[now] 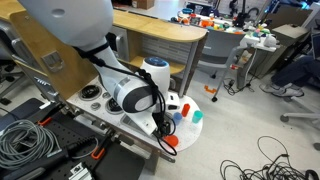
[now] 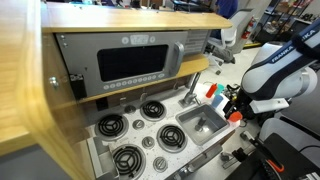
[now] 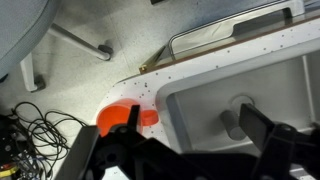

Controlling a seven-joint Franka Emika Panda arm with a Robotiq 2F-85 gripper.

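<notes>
My gripper is open, its dark fingers spread wide at the bottom of the wrist view with nothing held between them. In that view it hangs over the edge of the grey sink (image 3: 195, 100). An orange cup (image 3: 122, 116) stands beside the basin, close to the left finger and apart from the gap between the fingers. Exterior view 1 shows this orange cup (image 1: 172, 140) on the counter's near edge, with the arm just to its left. A small grey cylindrical item (image 3: 231, 124) lies inside the basin.
Past the sink stand a red cup (image 1: 186, 110) and a teal cup (image 1: 197, 116) on the white counter end. A blue cup (image 2: 217, 100) is near the arm. Stove burners (image 2: 129, 158) lie on the far side of the sink; cables (image 1: 265, 170) are on the floor.
</notes>
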